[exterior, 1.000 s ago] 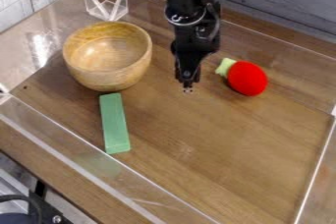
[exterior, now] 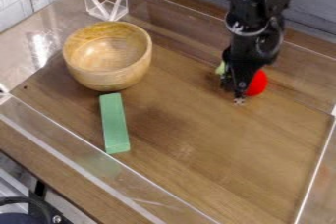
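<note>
My gripper (exterior: 237, 86) hangs low over the right side of the wooden tray, its fingers shut. It stands in front of a red round object (exterior: 258, 84) and a small pale green piece (exterior: 222, 70), partly hiding both; whether it touches them I cannot tell. A large wooden bowl (exterior: 108, 56) sits at the left, and a green block (exterior: 114, 124) lies flat below the bowl.
The tray's bare floor (exterior: 210, 154) is clear in the middle and front. Clear walls edge the tray, and a white wire-like shape (exterior: 108, 4) stands at the back left.
My gripper has moved to the right, from beside the bowl to over the red object and the pale green piece. The other things appear unmoved.
</note>
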